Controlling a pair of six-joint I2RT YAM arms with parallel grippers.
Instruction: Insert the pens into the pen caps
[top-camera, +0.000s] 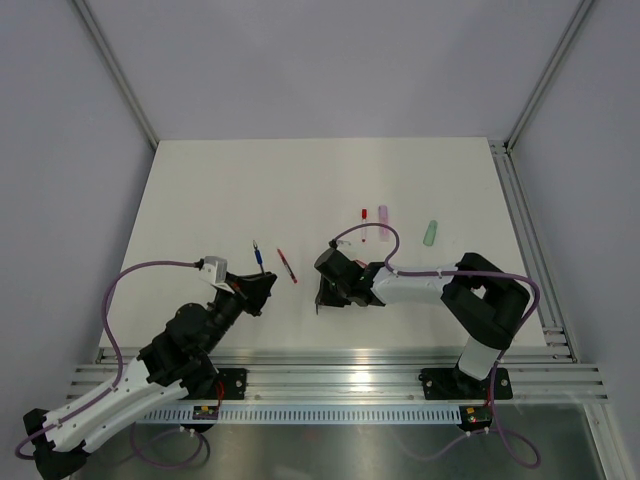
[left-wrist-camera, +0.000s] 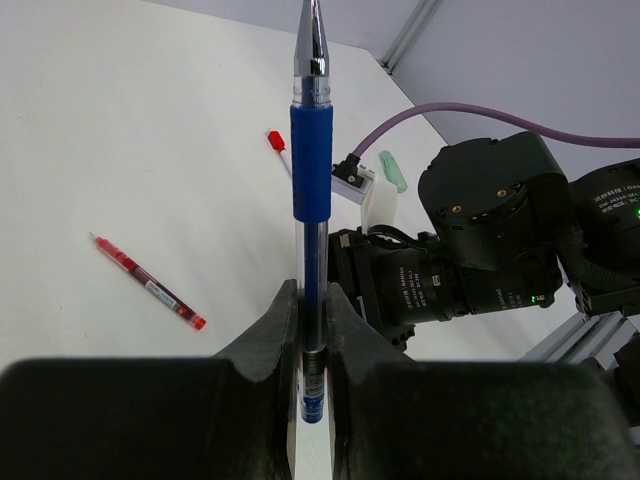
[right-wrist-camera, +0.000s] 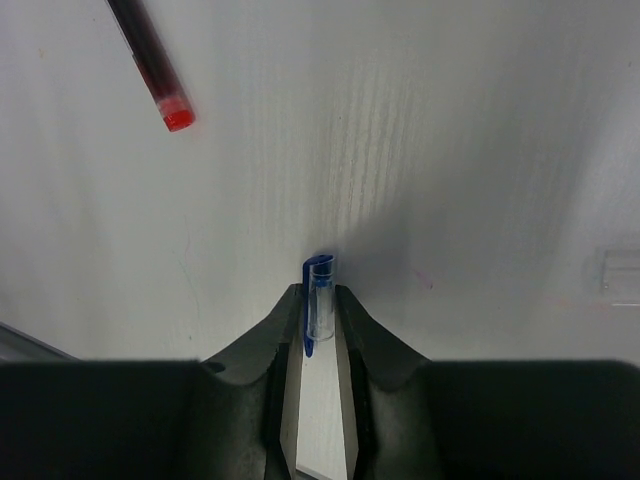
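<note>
My left gripper is shut on an upright blue pen (left-wrist-camera: 311, 160), held above the table at the left in the top view. My right gripper is low at a blue-and-clear pen cap (right-wrist-camera: 321, 295) on the table, its fingertips either side of it; whether they grip it is unclear. A red pen (top-camera: 287, 265) lies between the two arms.
At the back right of the white table lie a red-capped item (top-camera: 364, 220), a pink item (top-camera: 383, 222) and a green item (top-camera: 430, 232). The back and left of the table are otherwise clear.
</note>
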